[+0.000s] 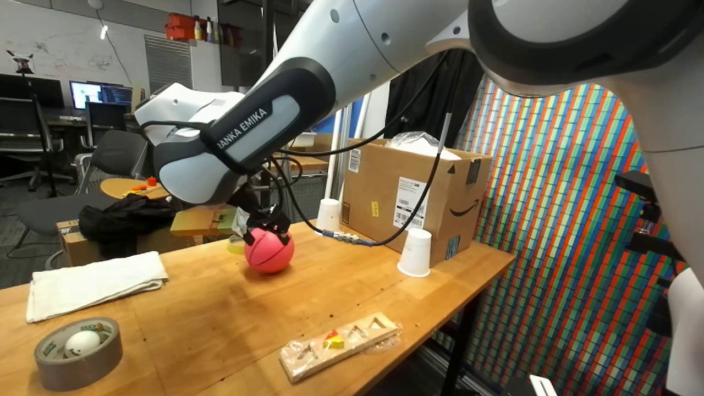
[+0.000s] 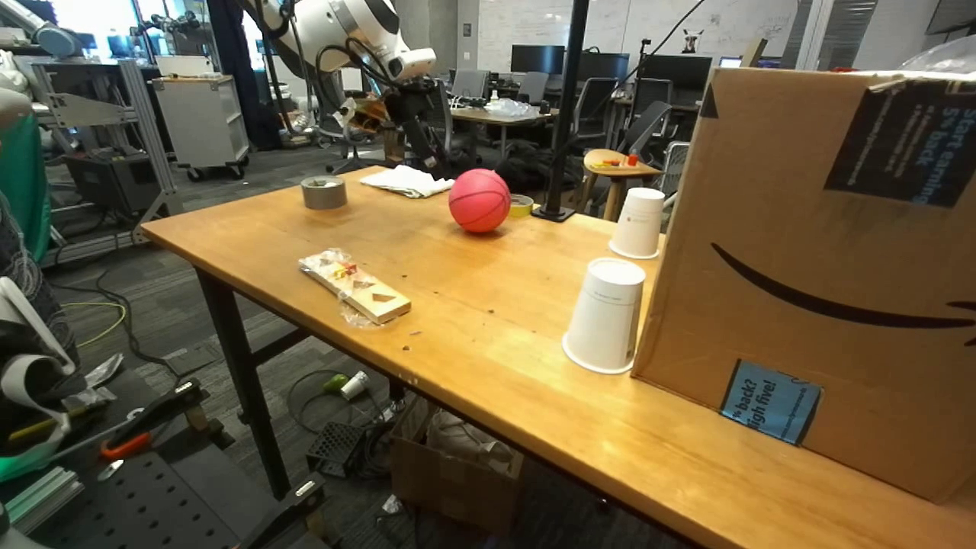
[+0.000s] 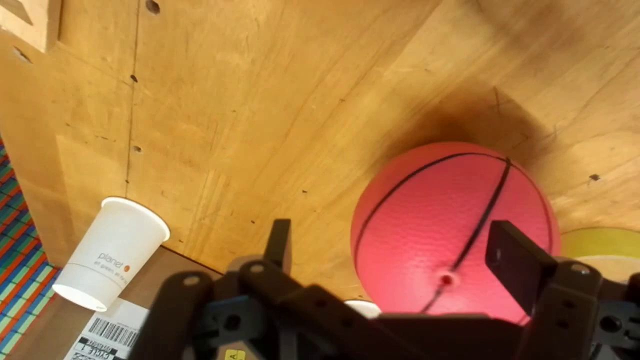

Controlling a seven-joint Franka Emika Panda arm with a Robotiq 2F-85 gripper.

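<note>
A pink ball [image 1: 269, 252] with dark seams rests on the wooden table, close in front of a yellow tape roll [image 2: 521, 205]. My gripper [image 1: 267, 231] is low at the ball's top in exterior view 1. From the wrist, the gripper is open, its fingers set wide apart. The right finger [image 3: 519, 261] overlaps the ball [image 3: 444, 234], while bare table shows between the left finger and the ball. Whether either finger touches it, I cannot tell.
A large cardboard box [image 1: 373, 191] and two white cups [image 1: 416, 253] [image 1: 328, 215] occupy the far right. A wooden shape board [image 1: 340, 346] lies at the front edge. To the left are a white cloth [image 1: 95, 284] and a grey tape roll [image 1: 79, 373] around a white ball. The table's middle is clear.
</note>
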